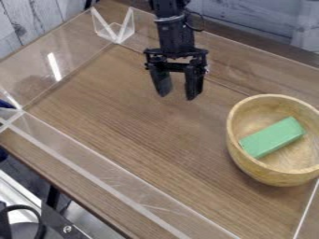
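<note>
My dark gripper hangs from the top centre over the wooden tabletop, its two fingers spread apart and open, with nothing visible between them. A wooden bowl at the right holds a green block.
A clear or white wire-like holder stands at the upper left. Black cable lies at the lower left corner. The middle and lower table is clear.
</note>
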